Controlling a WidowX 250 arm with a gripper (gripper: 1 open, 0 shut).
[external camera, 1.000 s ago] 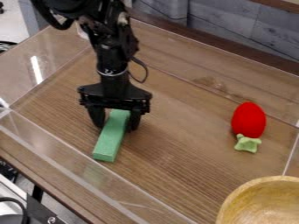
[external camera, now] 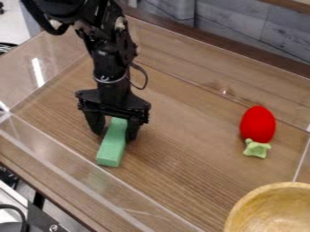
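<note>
The black gripper (external camera: 114, 119) is low over the wooden table at the left of centre, its fingers around or just above the near-upper end of a green elongated block (external camera: 111, 148). The block lies on the table, pointing toward the front. Whether the fingers grip it is hidden by the dark gripper body.
A red rounded object (external camera: 258, 123) lies at the right, with a small light-green piece (external camera: 256, 149) just in front of it. A yellow bowl (external camera: 278, 213) is at the front right corner. The middle and back right of the table (external camera: 194, 91) are clear.
The gripper has shifted slightly to the left over the last second, and its wrist looks a little turned. The green block has moved very little.
</note>
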